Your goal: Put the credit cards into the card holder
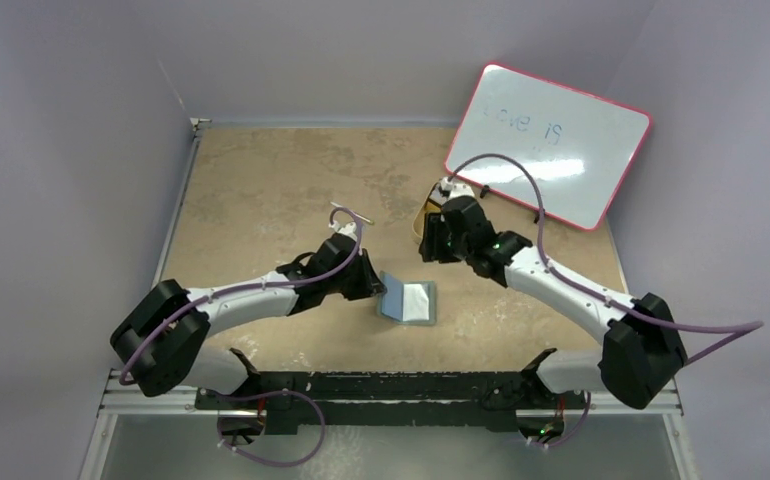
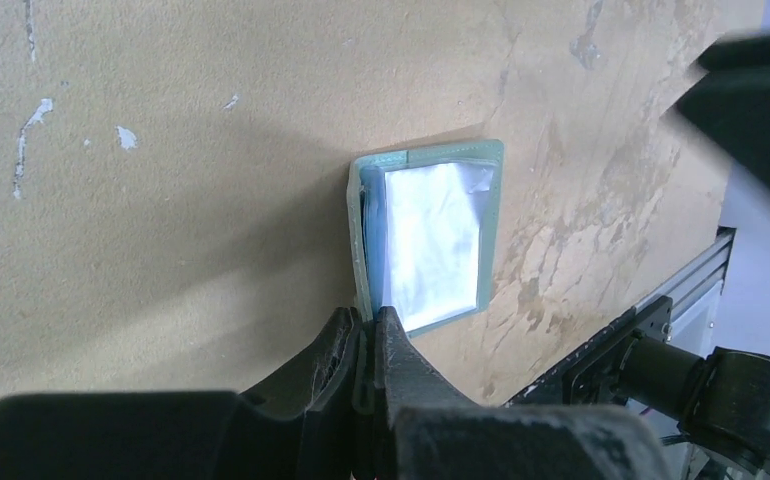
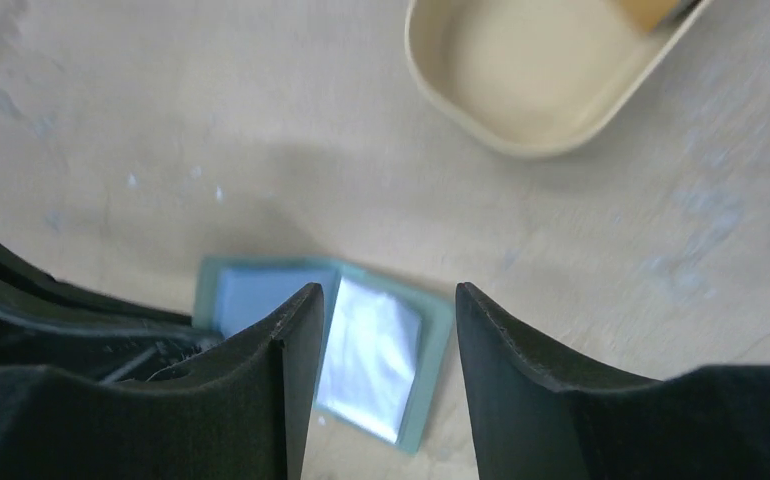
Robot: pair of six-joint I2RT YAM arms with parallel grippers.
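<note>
The card holder [image 1: 416,303] lies spread on the table, blue-green with a white inner pocket [image 2: 436,235]. Its left cover stands raised, and my left gripper is shut on that cover's edge. My right gripper hangs above and beyond the holder, part open, with nothing between its fingers. Behind it in the top view is a tan basket [image 1: 419,226], whose front rim [image 3: 536,152] shows in the right wrist view. The cards inside are mostly hidden by the right arm; a piece of the orange card divider [image 3: 649,8] shows at the top edge.
A whiteboard [image 1: 551,140] with a red frame leans at the back right, close behind the basket. A thin pen-like stick [image 1: 352,213] lies past the left arm. The table's left and back left are bare.
</note>
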